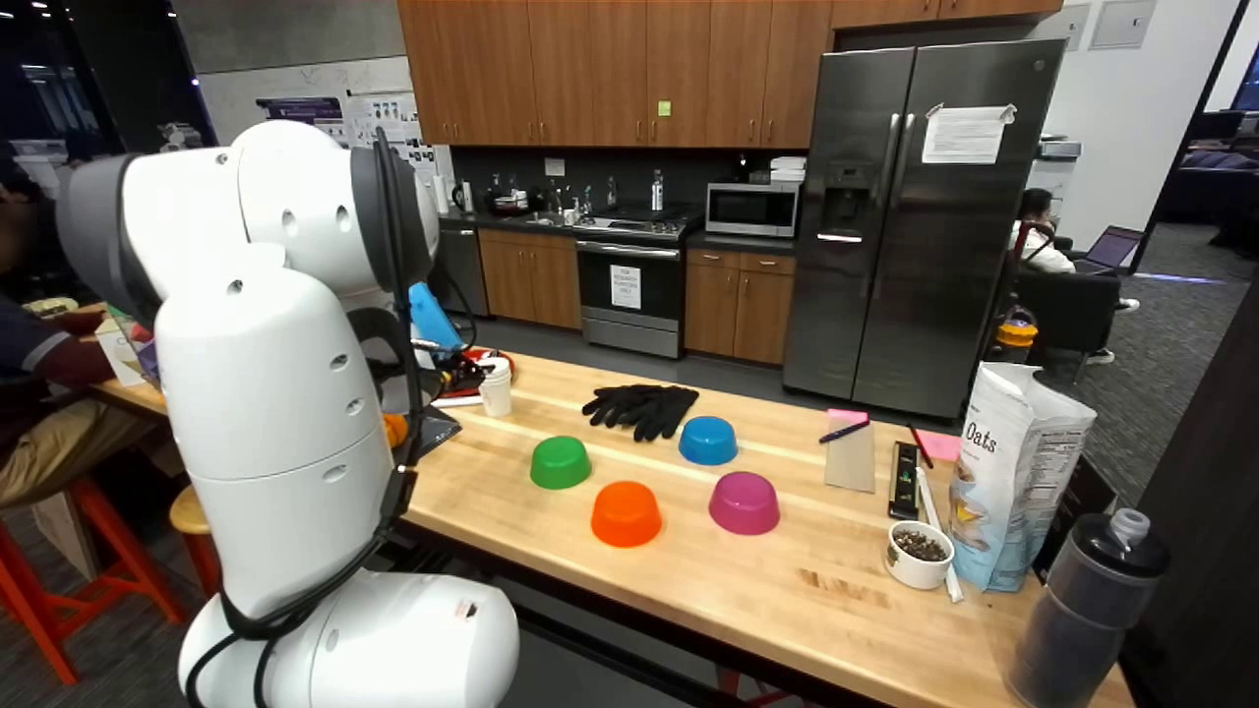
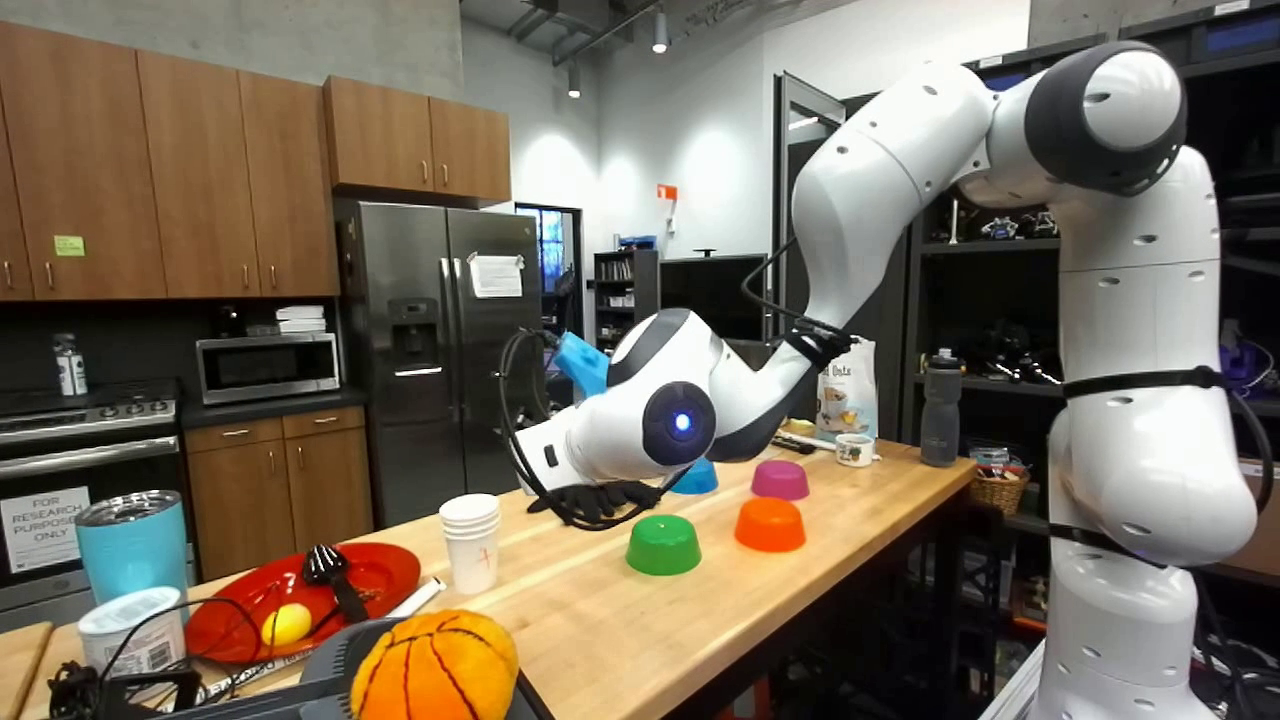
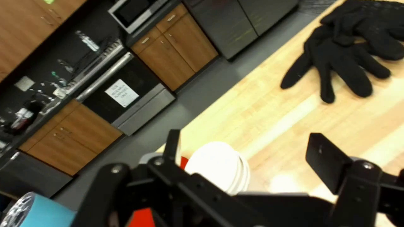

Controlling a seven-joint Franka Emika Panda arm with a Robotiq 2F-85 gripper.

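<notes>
In the wrist view my gripper is open, its two black fingers wide apart and nothing held between them. A stack of white paper cups (image 3: 216, 164) shows in the gap, nearer the left finger. In exterior view 1 the gripper is partly hidden behind the arm, at the left of the cups (image 1: 496, 387); whether it touches them, I cannot tell. The stack stands upright on the table in exterior view 2. Four colours of bowl sit upside down: green (image 1: 560, 462), orange (image 1: 626, 514), blue (image 1: 708, 441) and magenta (image 1: 745, 503).
Black gloves (image 1: 640, 409) lie behind the bowls. A red plate (image 2: 390, 559) with a yellow ball (image 2: 286, 624), a blue tumbler (image 2: 132, 552) and an orange plush ball (image 2: 434, 666) crowd the near end. An oats bag (image 1: 1021, 478) and bottle (image 1: 1086, 614) stand at the far end.
</notes>
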